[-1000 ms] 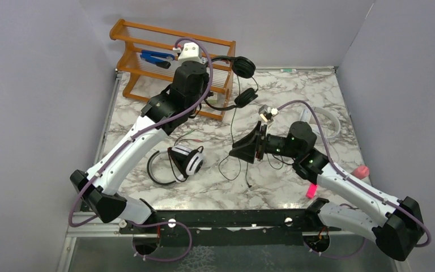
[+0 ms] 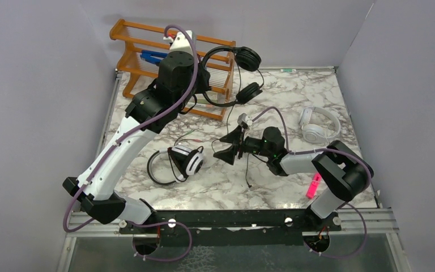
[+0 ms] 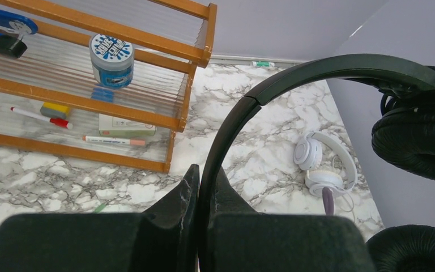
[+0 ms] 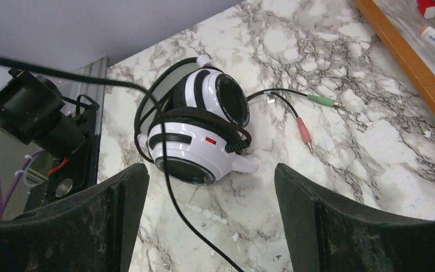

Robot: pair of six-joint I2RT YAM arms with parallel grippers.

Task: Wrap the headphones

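Observation:
High over the back of the table, my left gripper is shut on the headband of the black headphones [image 3: 277, 79]. Their two round ear pads [image 2: 247, 58] hang out to the right, clear of the table. From them a thin dark cable [image 2: 227, 118] trails down past my right gripper [image 2: 230, 145], which stands open over mid-table. In the right wrist view that cable [image 4: 165, 153] crosses in front of the open fingers [image 4: 127, 195]; whether it lies between them or above them, I cannot tell.
White-and-black headphones [image 4: 187, 147] lie at the left of the table, their plugs [image 4: 321, 101] spread beside them. White headphones [image 2: 320, 124] lie at the right, near a pink object [image 2: 314, 185]. A wooden rack [image 2: 147, 56] fills the back left. The front middle is mostly bare.
My right gripper has opened and moved left, and the cable near it has shifted. The left gripper has risen slightly, and the black headphones have moved up with it.

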